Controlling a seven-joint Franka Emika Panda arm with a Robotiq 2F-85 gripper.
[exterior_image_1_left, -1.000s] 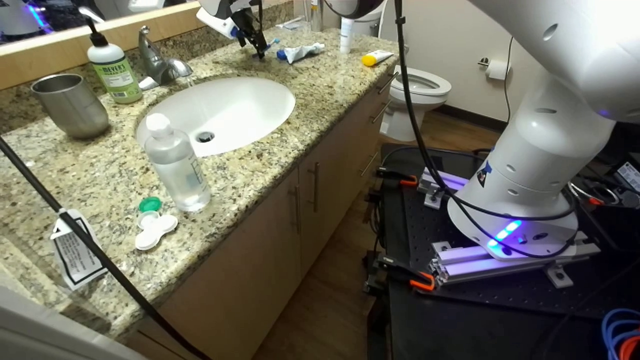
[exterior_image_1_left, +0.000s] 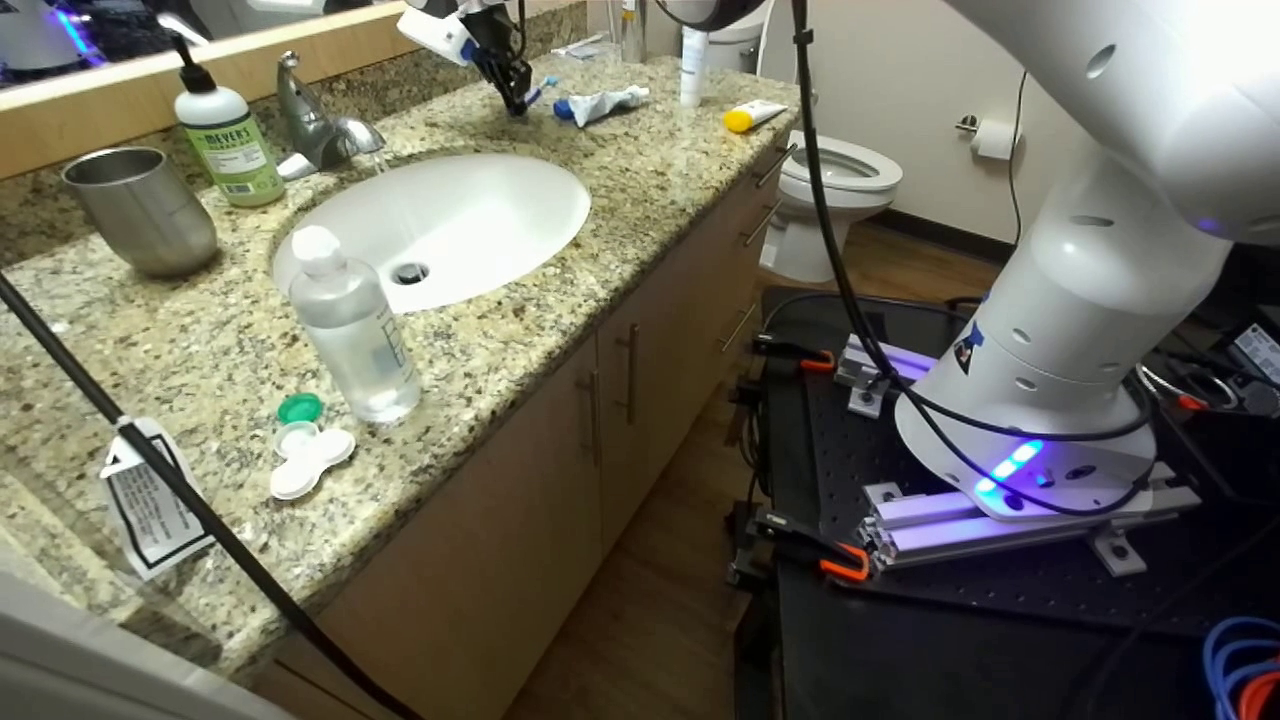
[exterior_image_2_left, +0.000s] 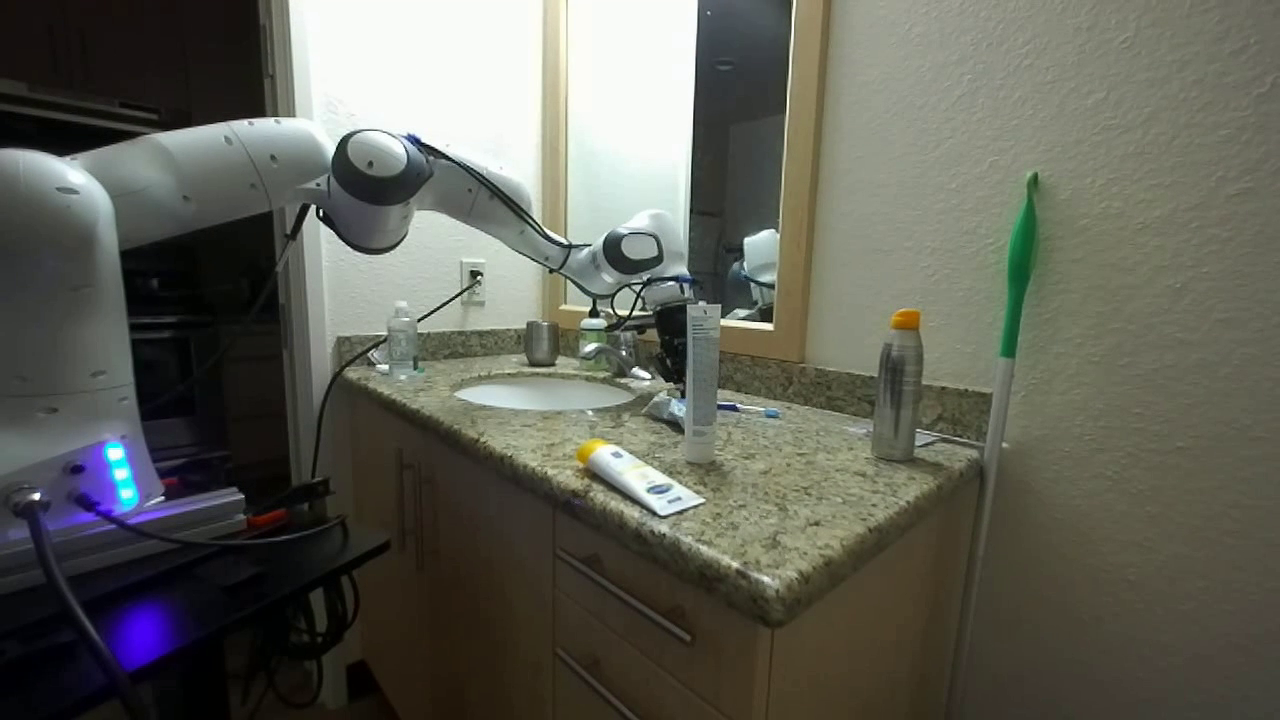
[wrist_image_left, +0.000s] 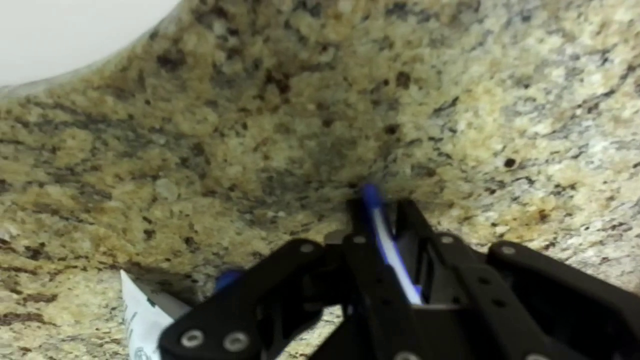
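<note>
A blue-and-white toothbrush (wrist_image_left: 390, 249) runs lengthwise between the fingers of my gripper in the wrist view, its blue end poking out past the tips. The fingers stand part open: the brush lies close to the left finger, and a narrow gap shows on its right. In exterior view 1 the gripper (exterior_image_1_left: 518, 106) points down at the counter beyond the sink. The bristle end of the toothbrush (exterior_image_2_left: 753, 410) shows on the counter in exterior view 2, where the standing white tube hides part of the gripper.
A crumpled toothpaste tube (exterior_image_1_left: 606, 104) lies beside the gripper. Nearby are an upright white tube (exterior_image_2_left: 702, 396), a yellow-capped tube (exterior_image_2_left: 642, 478) and a spray can (exterior_image_2_left: 897, 390). The sink (exterior_image_1_left: 480, 222), faucet (exterior_image_1_left: 318, 126) and soap bottle (exterior_image_1_left: 228, 144) are on the other side.
The hand has shifted and tilted slightly near the toothbrush, staying low over the same patch of counter. The other objects have not moved.
</note>
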